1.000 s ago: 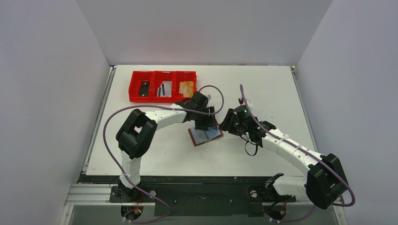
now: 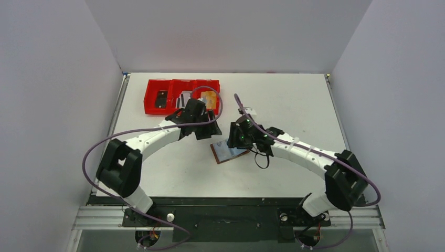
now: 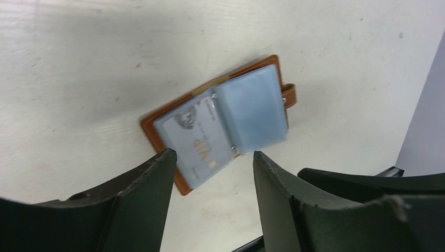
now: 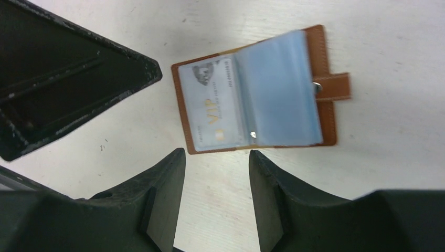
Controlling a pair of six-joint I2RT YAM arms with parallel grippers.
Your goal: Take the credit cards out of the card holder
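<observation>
A brown card holder [image 2: 224, 152] with clear bluish sleeves lies spread open on the table. Its left sleeve shows a card [image 4: 212, 105] printed with "VIP" and a grey design; the other sleeve [image 3: 252, 107] looks blank and bluish. My left gripper is open and empty, just behind and left of the holder in the top view. The right gripper stands open too, above the holder's right part, which it partly covers from above. Nothing sits between either pair of fingers. A brown strap with a snap [image 4: 331, 86] sticks out from the holder's edge.
Behind the left arm stands a red tray [image 2: 156, 111] with three compartments: a dark item in the left one, card-like items in the middle, a yellowish item on the right. The table's right and front areas are clear. Both grippers are close together.
The left gripper has moved left, off the holder, toward the red tray. My right gripper has swung left from beside the holder to over its right part. The holder has stayed in place.
</observation>
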